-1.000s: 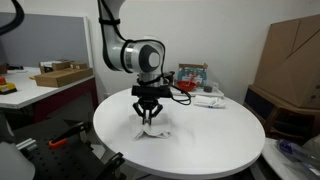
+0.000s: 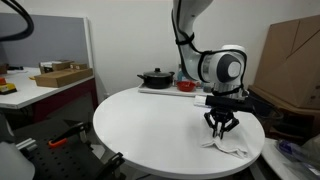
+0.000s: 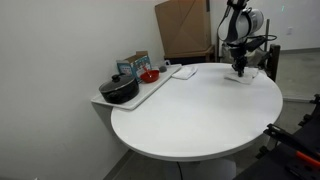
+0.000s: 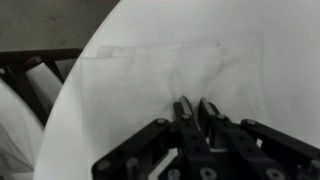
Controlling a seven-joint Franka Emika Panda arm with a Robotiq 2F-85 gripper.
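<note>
A white cloth [image 2: 228,146] lies partly spread on the round white table [image 2: 150,140], close to its right edge in exterior view 1. My gripper [image 2: 219,134] points down over it, its fingers close together and pinching a bit of the fabric. In the wrist view, the cloth [image 4: 165,75] fans out flat and wrinkled beyond the gripper, with one side near the table's rim. Exterior view 2 shows the cloth [image 3: 238,77] at the far end of the table under the gripper [image 3: 239,70]. The exact pinch point is hidden between the fingertips.
A black pot [image 3: 119,88] and a red bowl [image 3: 150,76] stand on a white tray [image 3: 150,90] at the table's back edge. Another folded white cloth [image 3: 186,72] lies near the tray. Most of the tabletop is bare.
The arm has travelled across the table to the right in exterior view 1, and the cloth has slid along with the gripper from near the left-middle to the right side.
</note>
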